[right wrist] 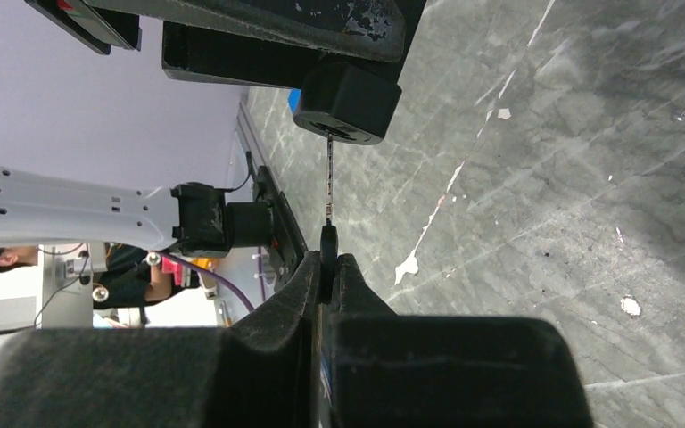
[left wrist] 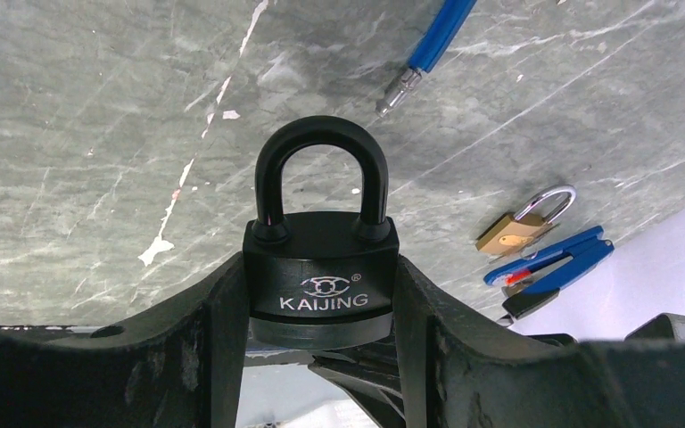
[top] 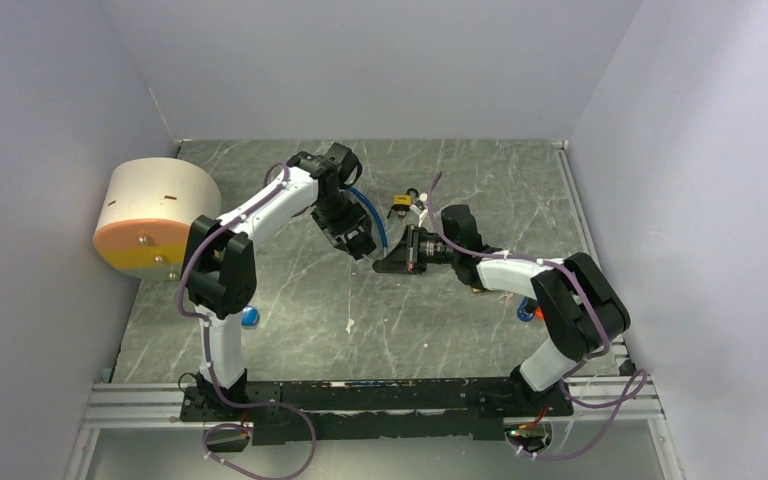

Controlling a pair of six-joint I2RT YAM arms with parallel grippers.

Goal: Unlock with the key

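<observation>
A black KAIJING padlock, its shackle upward, is held between the fingers of my left gripper above the grey marble table. In the right wrist view the padlock's underside shows its keyway. My right gripper is shut on a black-headed key, whose silver blade reaches up to that keyway; how far the tip is inside cannot be told. In the top view the two grippers meet near the middle of the table.
A brass padlock and blue-handled tool lie at the right. A yellow padlock and blue tube are at the back middle. A cream rounded container stands at the left; the front middle is clear.
</observation>
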